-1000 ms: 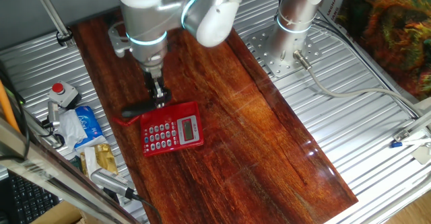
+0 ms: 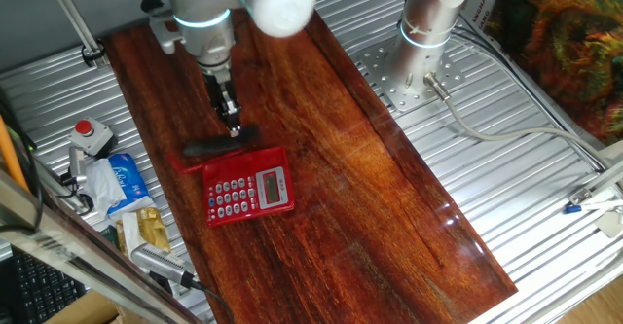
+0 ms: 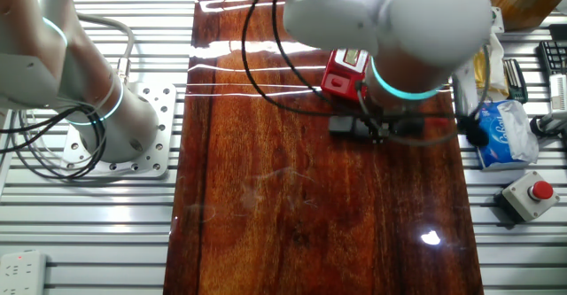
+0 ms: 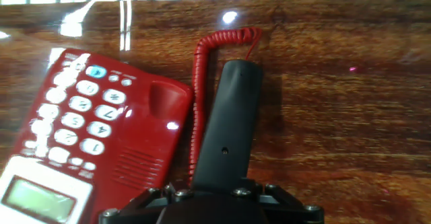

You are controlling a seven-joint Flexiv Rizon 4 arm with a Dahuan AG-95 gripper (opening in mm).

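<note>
The red desk phone base [image 2: 248, 186], with white keys and a small display, lies on the wooden board; its keys and display [image 4: 39, 198] show at the left of the wrist view. A black handset [image 4: 232, 126] is beside the base, with my gripper [image 2: 234, 129] shut around it near the middle. In the wrist view the gripper's fingers show at the bottom edge, around the handset's middle. The red coiled cord [image 4: 198, 109] runs along the handset to its far end. In exterior view 2 my arm hides part of the base and handset [image 3: 350, 128].
Left of the board in exterior view 1 are a red-topped button box [image 2: 91, 136], a blue-and-white packet [image 2: 128, 182] and a silver device [image 2: 161, 263]. Most of the wooden board [image 2: 380, 227] toward the right is clear.
The handset has moved with my gripper from the base's upper edge to a small gap from it, and its angle has shifted. The arm has moved toward the top of exterior view 1. The base has stayed put.
</note>
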